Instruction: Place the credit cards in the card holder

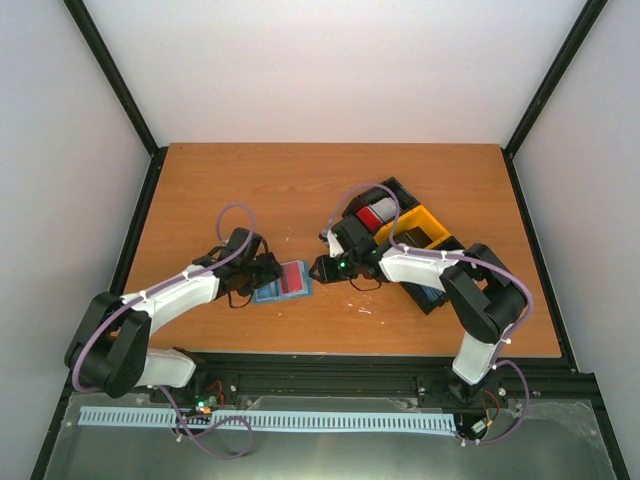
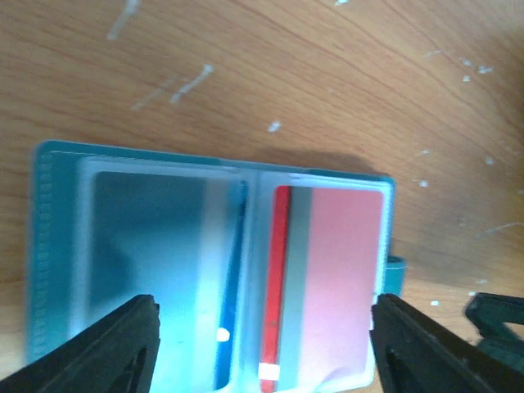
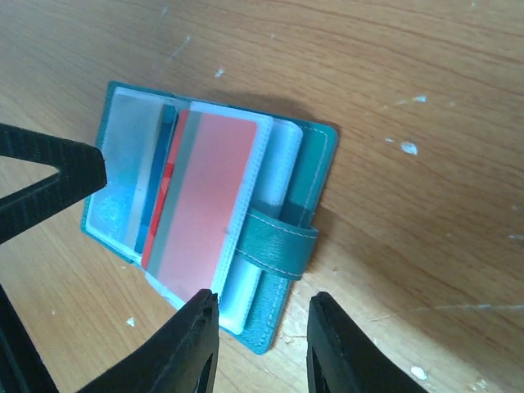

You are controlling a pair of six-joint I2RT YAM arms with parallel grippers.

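Observation:
The card holder (image 1: 300,280) lies open on the table between my grippers, teal with clear sleeves. The left wrist view shows a blue sleeve (image 2: 147,246) and, to its right, a pink card (image 2: 336,270) with a red strip in a sleeve. The holder's strap (image 3: 276,244) shows in the right wrist view. My left gripper is open above the holder. My right gripper hangs beside the strap side, its fingers apart with nothing seen between them.
A sectioned organizer (image 1: 425,222) with black and yellow compartments and red items sits at the back right, partly under my right arm. The back and left of the table are otherwise clear.

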